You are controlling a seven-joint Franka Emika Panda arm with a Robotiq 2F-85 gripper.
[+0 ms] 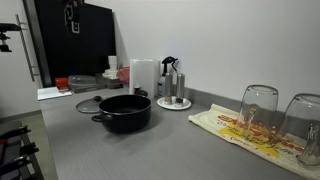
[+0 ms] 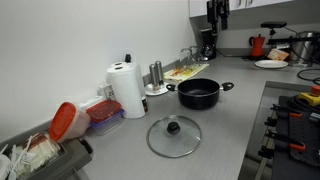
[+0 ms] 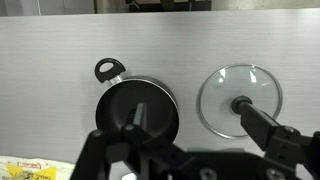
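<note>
A black two-handled pot [image 1: 126, 114] stands on the grey counter, and from above in the wrist view its inside [image 3: 125, 105] looks empty. Its likely lid, a round glass one [image 2: 174, 136] with a black knob, lies flat on the counter beside the pot. In the wrist view the lid [image 3: 222, 92] is right of the pot, with a gap between them. High above the counter, my gripper is open and touches neither. Its fingers cover part of the pot and reach across the lid's edge to its knob in the wrist view. Exterior view 2 shows the gripper [image 2: 217, 14] at the top edge.
A paper towel roll [image 2: 126, 88], a red container [image 2: 69, 121] and two tall grinders line the wall. Two upturned glass jars [image 1: 258, 106] rest on a yellow-and-white towel [image 1: 222, 122]. The counter's front stretch is clear.
</note>
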